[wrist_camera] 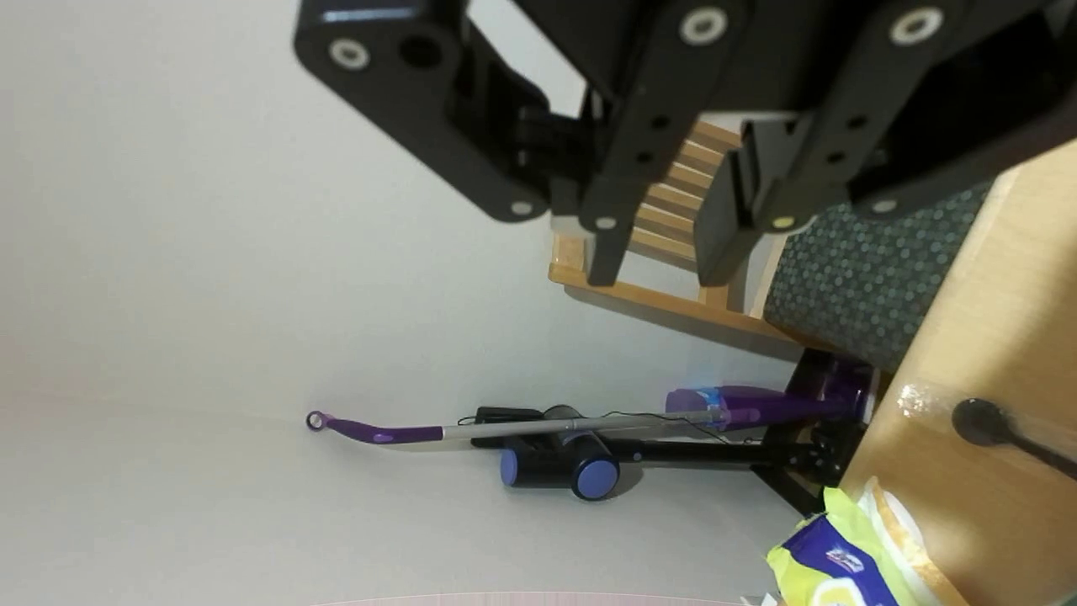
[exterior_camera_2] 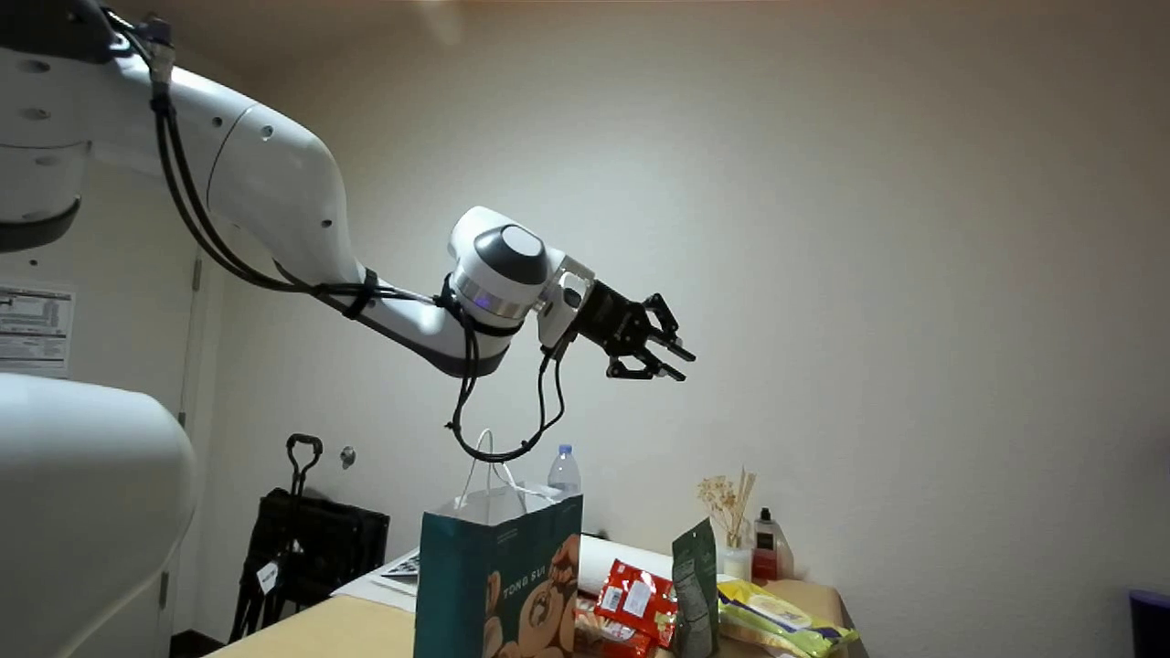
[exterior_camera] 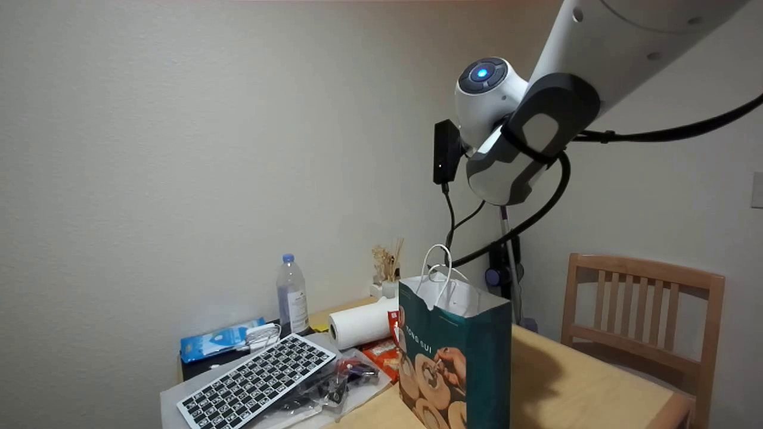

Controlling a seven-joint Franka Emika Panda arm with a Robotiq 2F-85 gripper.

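Note:
My gripper [exterior_camera_2: 688, 366] is held high above the table, its black fingers spread open with nothing between them. In the wrist view the gripper faces the wall and a wooden chair, clear of any object. Exterior view 1 hides the fingers behind the arm. Below the arm, a green paper bag [exterior_camera: 454, 357] with white twisted handles stands upright on the table. In exterior view 2 the same bag [exterior_camera_2: 499, 576] is lower and to the left of the gripper. What is inside the bag cannot be seen.
Around the bag lie a white paper roll [exterior_camera: 357, 325], red packets [exterior_camera_2: 638, 603], a dark green pouch [exterior_camera_2: 696, 587] and a yellow wipes pack [exterior_camera_2: 779, 620]. A bottle [exterior_camera: 291, 297] and a checkered board [exterior_camera: 257, 382] are at the left. A dark spoon [wrist_camera: 984, 422] rests on bare tabletop.

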